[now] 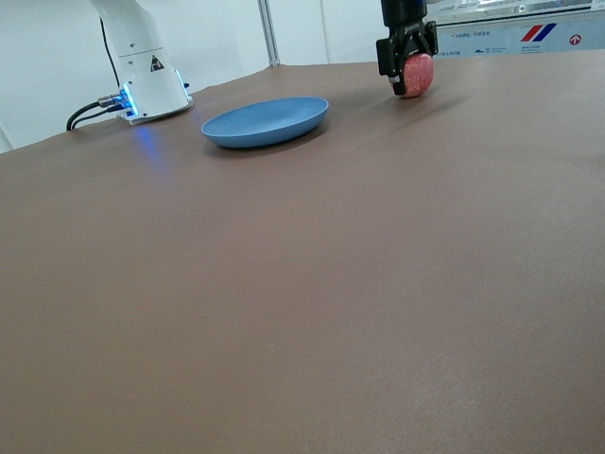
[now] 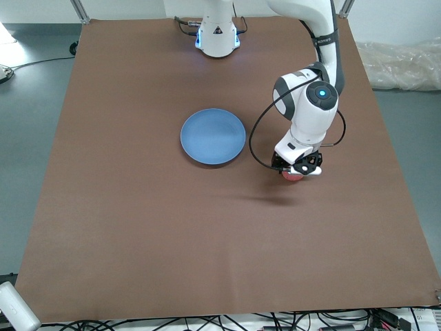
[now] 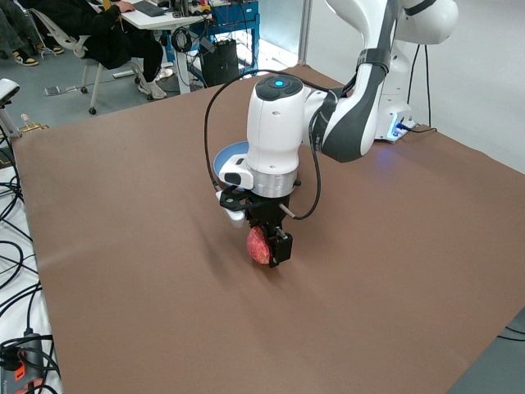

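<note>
My gripper (image 1: 408, 68) is low on the brown table (image 2: 193, 248), its black fingers at a red round object (image 1: 418, 76), apple-like, which also shows beneath it in the right view (image 3: 257, 245). The fingers sit against the object, closed on it. In the left view the object (image 2: 292, 176) is mostly hidden under the wrist. A blue plate (image 2: 213, 136) lies flat to the left of the gripper in that view, apart from it; in the right view it is mostly hidden behind the arm.
The white arm base (image 2: 218, 38) with cables stands at the table's back edge. The table is otherwise clear, with much free room in front and to the left. Cables and equipment lie beyond its edges, and a person sits at a desk in the right view.
</note>
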